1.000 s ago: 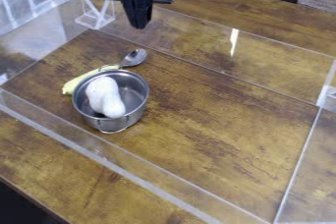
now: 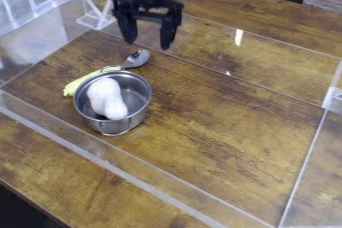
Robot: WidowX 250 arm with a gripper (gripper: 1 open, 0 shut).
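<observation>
My dark gripper (image 2: 146, 34) hangs at the upper middle of the camera view, open, above and a little behind a metal spoon (image 2: 135, 59). Below the spoon, a steel pot (image 2: 132, 113) holds a white object (image 2: 108, 99). A pale yellow elongated item (image 2: 83, 79) lies along the pot's upper left, partly hidden by it.
The wooden table (image 2: 227, 132) is bare to the right of the pot and along the front. Clear transparent panels border the work area on the left, front and right.
My gripper has come down toward the table and the spoon. The pot, spoon and yellow item are unmoved.
</observation>
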